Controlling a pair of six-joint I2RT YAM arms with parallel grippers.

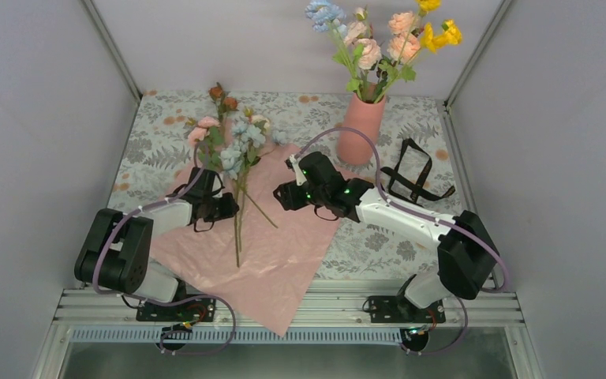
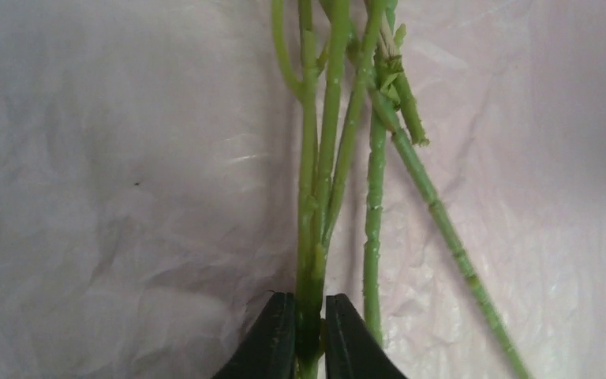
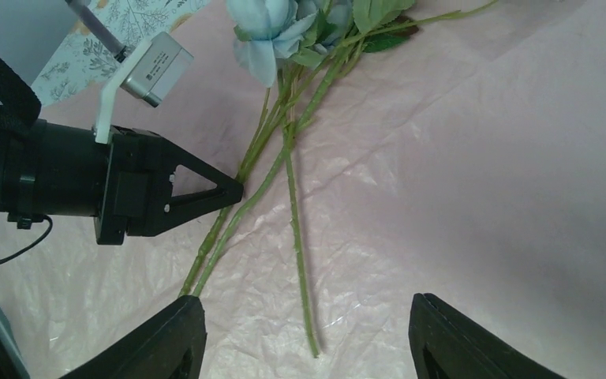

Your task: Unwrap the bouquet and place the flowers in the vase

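Observation:
Flowers with blue heads (image 1: 235,158) and pink and orange ones lie on pink paper (image 1: 276,268), stems toward the front. My left gripper (image 1: 232,205) is down at the stems; in the left wrist view its fingertips (image 2: 349,332) flank a green stem (image 2: 310,260), too close to tell if they grip it. My right gripper (image 1: 282,195) hangs right of the stems, fingers apart and empty in the right wrist view. The pink vase (image 1: 355,134) stands at the back right, holding blue, peach and yellow flowers.
A black strap (image 1: 418,170) lies on the patterned table right of the vase. The table's right front (image 1: 394,253) is clear apart from the right arm above it. Walls border both sides.

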